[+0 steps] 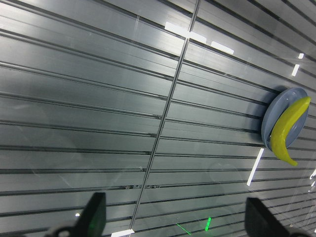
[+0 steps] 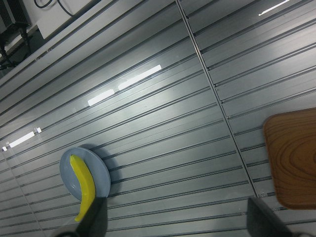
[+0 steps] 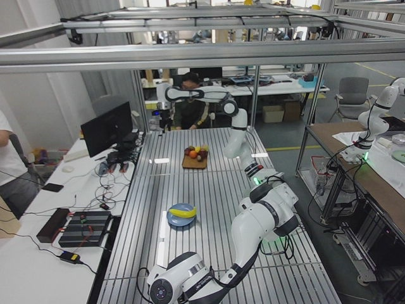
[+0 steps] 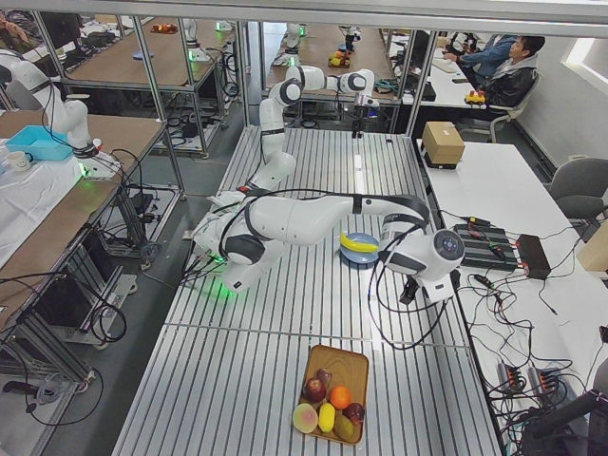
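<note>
A yellow banana [image 4: 357, 244] lies on a blue plate [image 3: 176, 220] on the slatted metal table, seen also in both wrist views. A wooden tray [image 4: 321, 359] holds several fruits, among them an orange [image 4: 339, 397] and a shorter yellow fruit [image 4: 326, 417]. One gripper [image 3: 166, 121] is raised high at the far end in the camera left view, away from the plate. The other gripper [image 4: 412, 293] hangs between plate and tray in the camera right view, partly hidden by its arm. The wrist views show only blurred finger edges at the bottom; I cannot tell their state.
The slatted table [image 1: 84, 128] is largely clear around the plate and tray. Cables hang from the arms. A side desk [image 4: 513, 190] with monitor, power boxes and wiring runs along one long edge; metal frame posts stand around.
</note>
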